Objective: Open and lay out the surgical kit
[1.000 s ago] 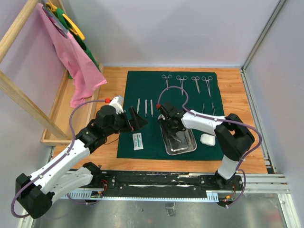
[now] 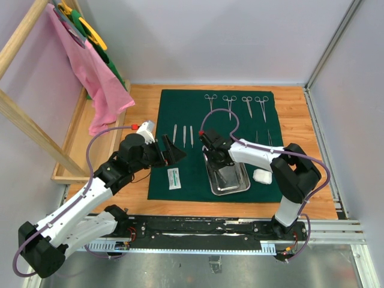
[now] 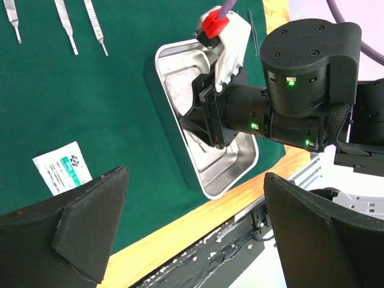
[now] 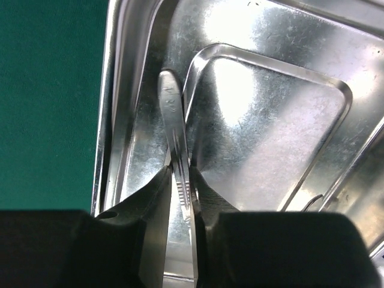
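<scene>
In the right wrist view a metal scalpel handle (image 4: 172,111) lies in the steel tray (image 4: 103,144), along its side wall. My right gripper reaches into the tray with its fingertips close on either side of the handle's lower part; whether they grip it cannot be told. My left gripper (image 2: 173,150) hangs over the green cloth (image 2: 195,102), left of the tray, with its fingers wide and empty. Three scalpel handles (image 2: 185,135) lie in a row on the cloth. A white-green packet (image 3: 63,169) rests on the cloth near my left gripper.
Several scissor-like instruments (image 2: 230,105) line the cloth's far side. Thin tools (image 2: 269,138) and a white gauze pad (image 2: 262,176) lie right of the tray, near the right arm. A wooden rack (image 2: 75,141) with pink cloth stands at the left.
The right gripper has shifted slightly within the tray, toward the front. The left arm and the laid-out instruments look unmoved.
</scene>
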